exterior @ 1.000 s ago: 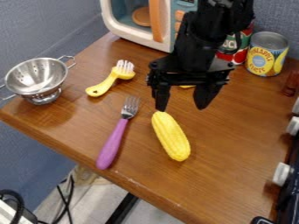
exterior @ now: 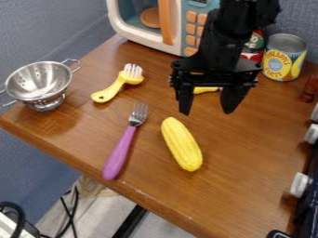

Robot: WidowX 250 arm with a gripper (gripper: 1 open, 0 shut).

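Note:
My black gripper hangs over the back middle of the wooden table, open, fingers apart and pointing down. A yellow object, partly hidden, lies behind it. A yellow corn cob lies in the middle of the table, below the gripper. A purple-handled fork lies to its left, with a yellow-handled brush-like utensil farther back.
A steel colander sits at the left edge. A toy microwave stands at the back, cans and a small brown bottle at back right. A black appliance lines the right edge.
My gripper has shifted to the right and slightly back, away from the corn's upper end, showing more of the yellow object behind it. The objects on the table look unmoved.

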